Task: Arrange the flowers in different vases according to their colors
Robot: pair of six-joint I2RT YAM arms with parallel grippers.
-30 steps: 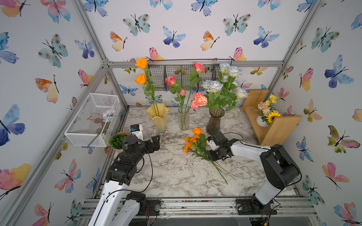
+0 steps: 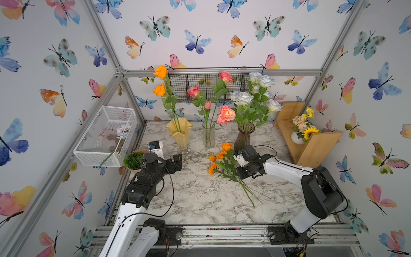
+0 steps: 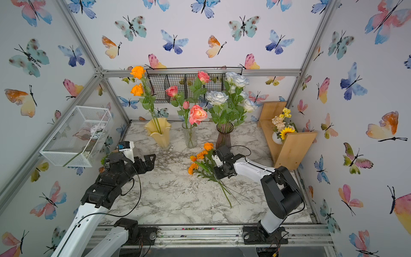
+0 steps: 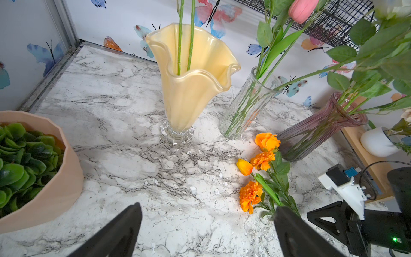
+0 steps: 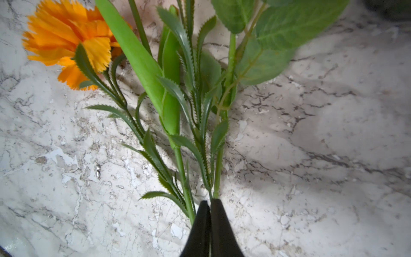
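Note:
A bunch of orange flowers with green stems lies on the table. My right gripper is shut over its stems; whether a thin stem is between the fingertips cannot be told. Behind stand a cream vase with orange roses, a clear glass vase with pink roses, and a brown vase with pale blue roses. My left gripper is open at the table's left, nothing between its fingers.
A succulent pot sits at the left by a white wire basket. A wooden shelf with a small arrangement is at the right. The table's front middle is mostly clear.
My right gripper has moved slightly toward the back of the table, and the flower heads and stems beneath it have shifted slightly the same way. The left arm is still.

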